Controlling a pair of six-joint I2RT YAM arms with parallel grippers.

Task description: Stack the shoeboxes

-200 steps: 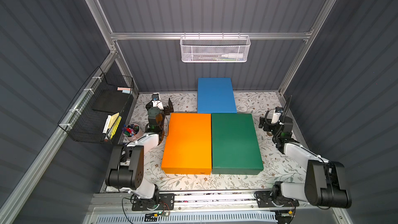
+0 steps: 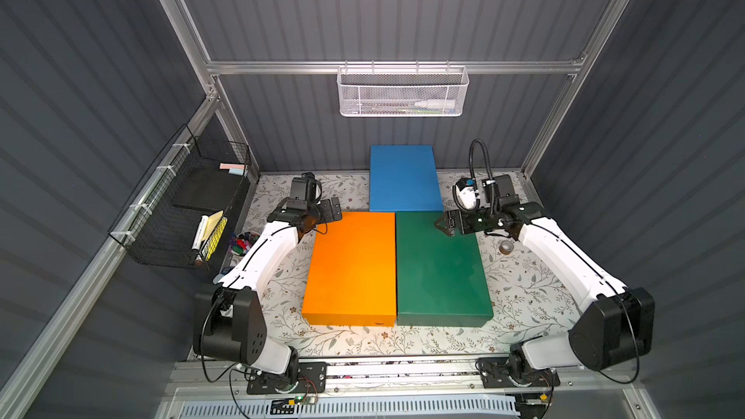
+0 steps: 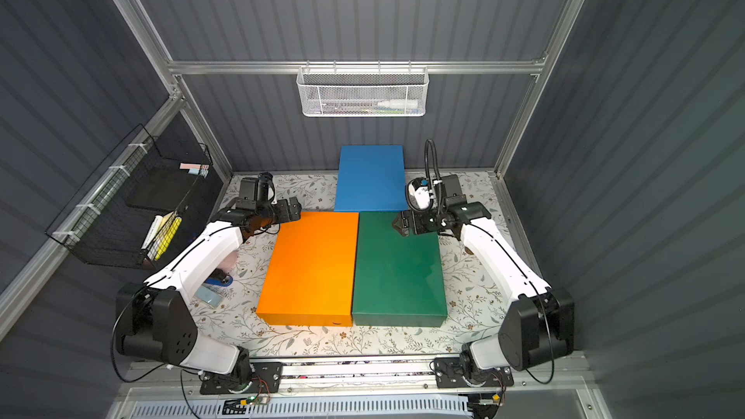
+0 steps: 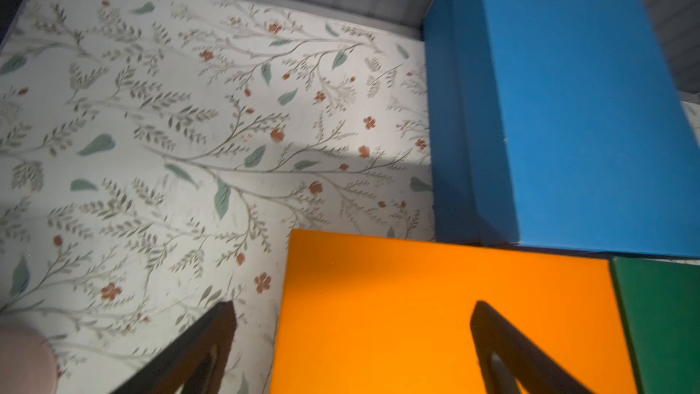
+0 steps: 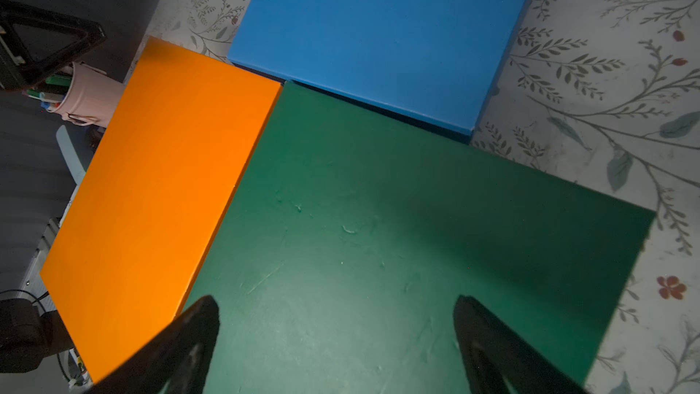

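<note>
Three shoeboxes lie flat on the table, none on top of another. The orange box (image 2: pixel 351 267) and the green box (image 2: pixel 442 267) sit side by side in front, almost touching. Behind them is the blue box (image 2: pixel 404 177). My left gripper (image 2: pixel 333 210) is open above the far left corner of the orange box, empty; in the left wrist view the orange box (image 4: pixel 408 306) shows between its blurred fingers. Over the far part of the green box (image 5: pixel 350 233) my right gripper (image 2: pixel 451 222) hangs open, holding nothing.
A black wire basket (image 2: pixel 186 201) hangs on the left wall, and a white mesh basket (image 2: pixel 403 93) on the back wall. A pink pen cup (image 5: pixel 91 95) stands left of the orange box. Bare table (image 2: pixel 535 287) shows right of the green box.
My right arm has swung up and inward, from the table's right side to over the green box. The left gripper has shifted right to the orange box's far left corner. The boxes have not moved.
</note>
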